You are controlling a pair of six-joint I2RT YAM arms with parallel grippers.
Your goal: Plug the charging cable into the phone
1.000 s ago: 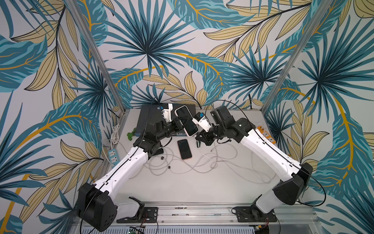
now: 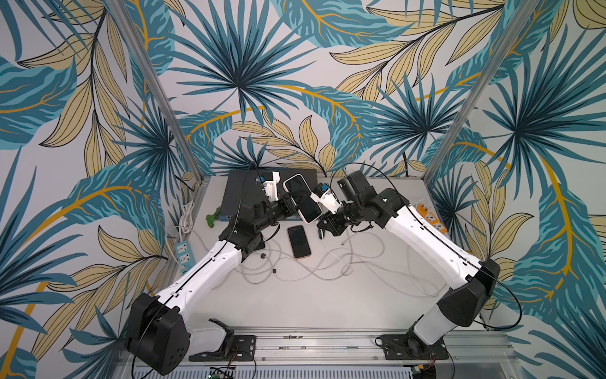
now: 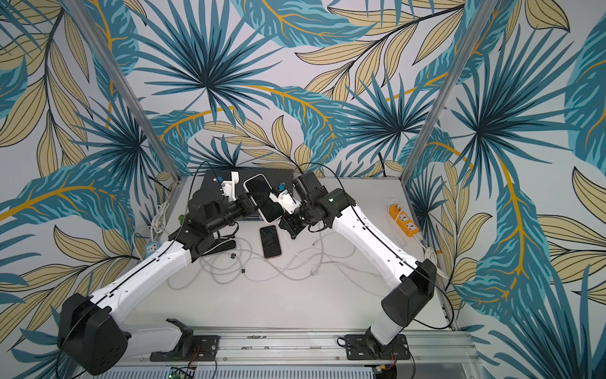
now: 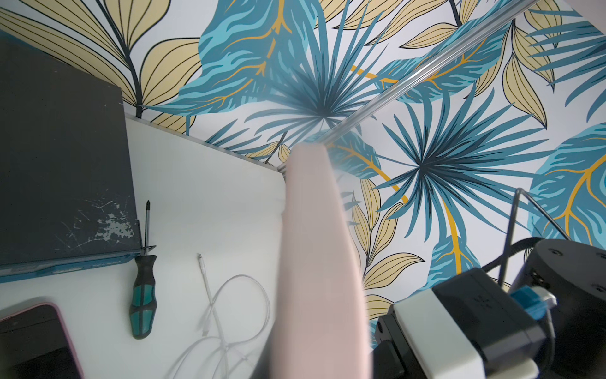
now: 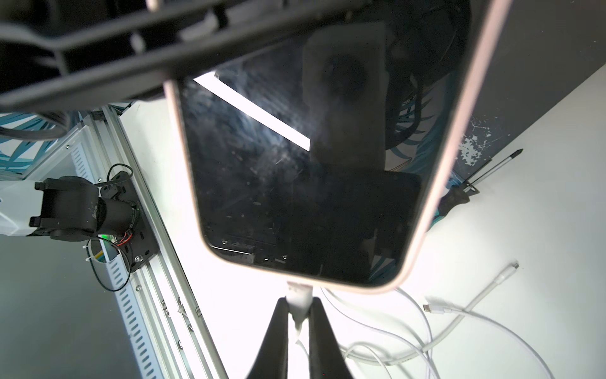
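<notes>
A dark-screened phone (image 2: 308, 206) with a pale pink frame is held tilted above the table, my left gripper (image 2: 293, 202) shut on its sides. In the left wrist view the phone (image 4: 322, 271) is edge-on and hides the fingers. The right wrist view shows the phone's (image 5: 303, 214) screen and lower edge. There the white plug (image 5: 299, 299) of the charging cable meets the middle of that edge; how deep it sits cannot be told. My right gripper has its dark fingertips close on both sides of the plug, whether gripping it or slightly apart is unclear.
A second phone (image 2: 299, 242) lies on the table below. Loose white cables (image 2: 347, 268) spread across the middle. A dark box (image 4: 63, 158) stands at the back with a screwdriver (image 4: 144, 297) beside it. The front of the table is clear.
The right arm has shifted very slightly, its elbow a little to the left. The left arm and the held phone look nearly still.
</notes>
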